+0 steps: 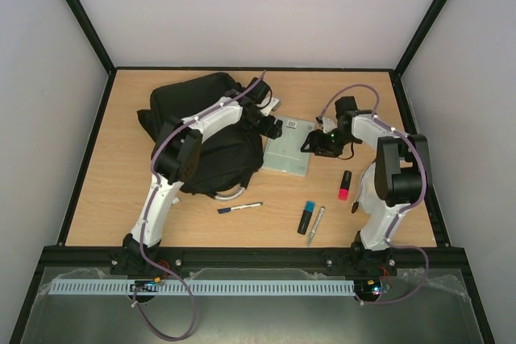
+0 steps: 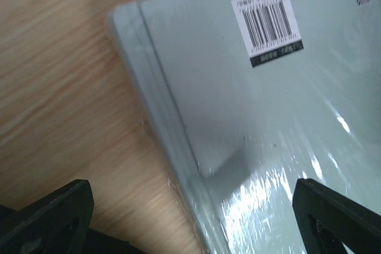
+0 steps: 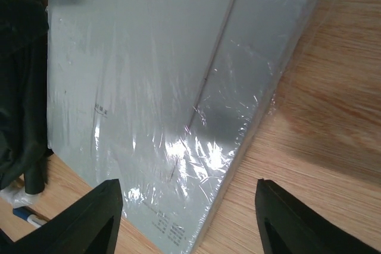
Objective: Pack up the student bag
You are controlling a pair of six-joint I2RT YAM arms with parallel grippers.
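A pale grey-green book in clear wrap point(image 1: 286, 151) lies flat on the table just right of the black bag point(image 1: 222, 155). Over the book's left edge is my left gripper point(image 1: 276, 128); its fingers stand wide apart and hold nothing. In the left wrist view the wrapped book point(image 2: 178, 87) shows its barcode side, with its left edge between the fingers. My right gripper point(image 1: 305, 149) is at the right edge. The right wrist view shows the book's edge point(image 3: 250, 117) lying between the parted fingers, nothing gripped.
In front lie a blue-capped pen point(image 1: 240, 208), a black-and-blue marker point(image 1: 305, 217), a thin silvery pen point(image 1: 315, 226) and a black-and-red marker point(image 1: 344, 185). A white object point(image 1: 368, 191) rests partly under the right arm. Open table lies in front of the book.
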